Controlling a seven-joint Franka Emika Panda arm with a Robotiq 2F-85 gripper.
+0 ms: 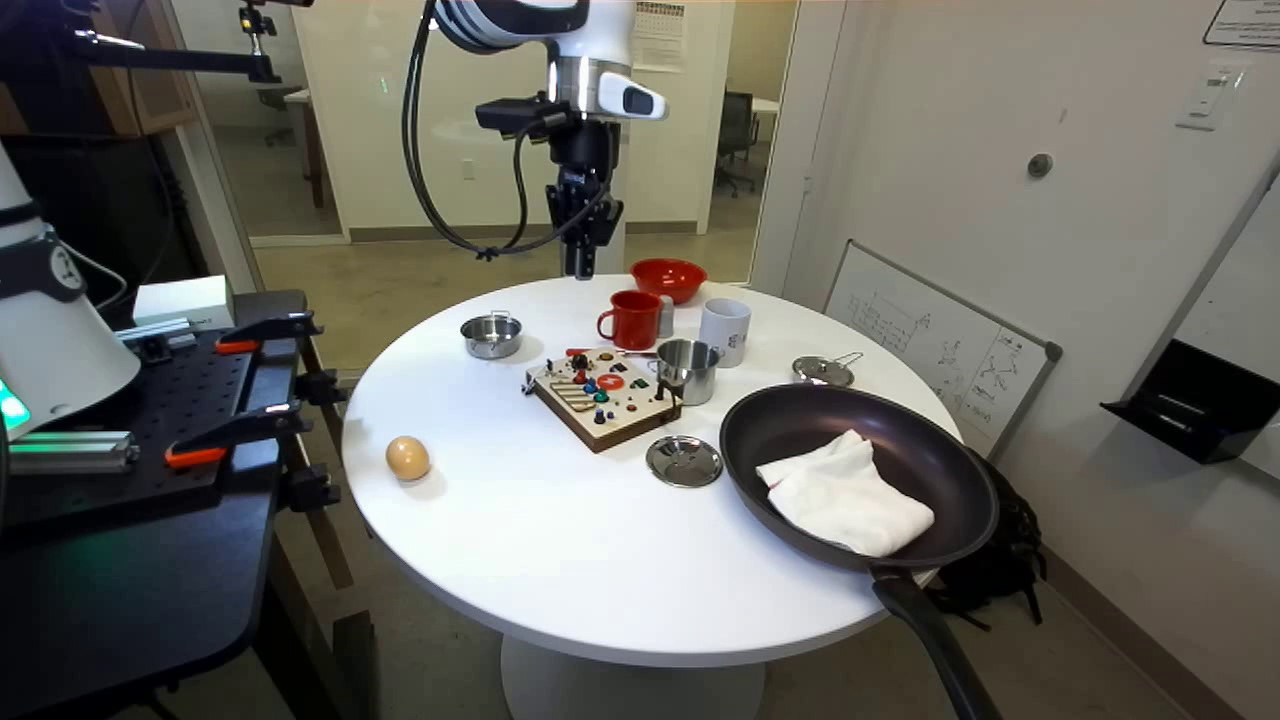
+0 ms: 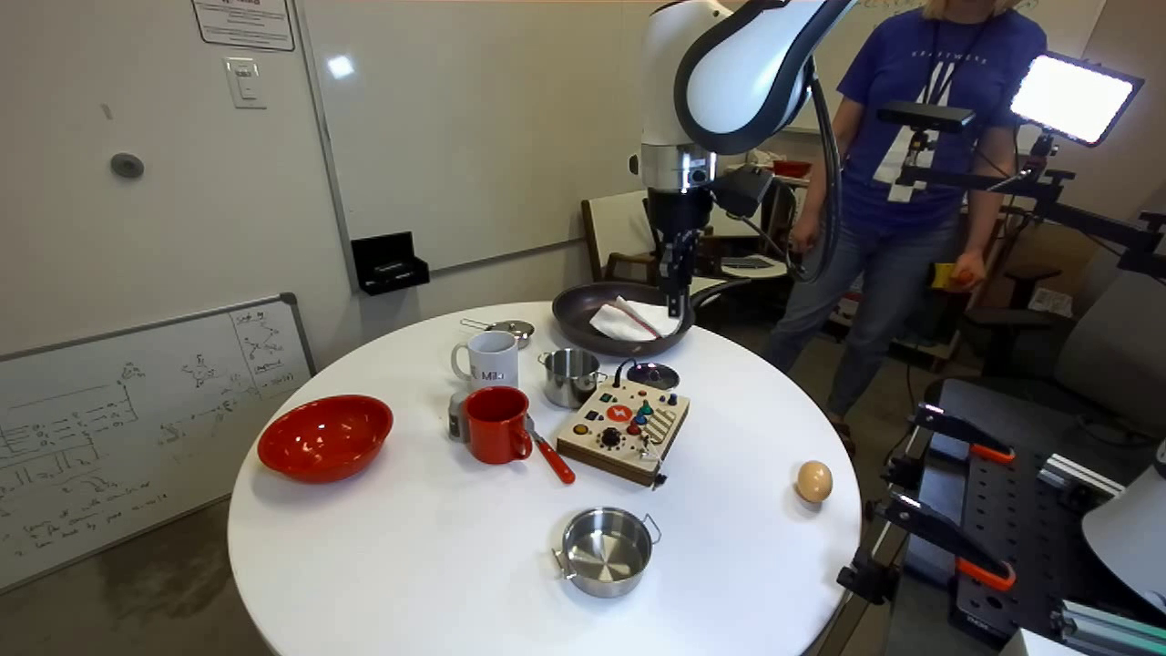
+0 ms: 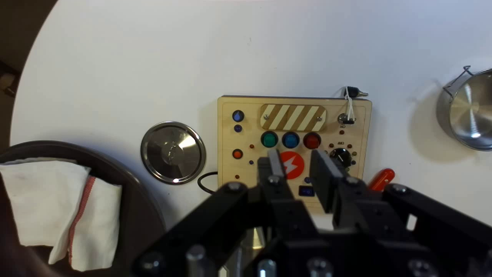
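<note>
My gripper hangs high above the table, pointing down, its fingers apart and nothing between them. In the wrist view the wooden switch board [image 3: 240,138] lies beneath it, with coloured buttons, a striped plate and a black knob. A white cloth with a red stripe [image 3: 41,198] rests folded inside the dark frying pan [image 1: 936,450]. Between pan and board a steel lid [image 3: 173,152] lies flat. Near the table's edge, well away from the gripper, is a brown egg [image 1: 408,457]. A red mug [image 2: 497,425] stands beside the board.
Around the board stand a steel pot [image 2: 571,377], a white mug [image 2: 491,359] and a red-handled utensil [image 2: 555,460]. Farther off are a shallow steel pot [image 2: 607,551], a red bowl [image 2: 325,437] and another lid [image 1: 823,370]. The table [image 1: 540,528] is bare between egg and board.
</note>
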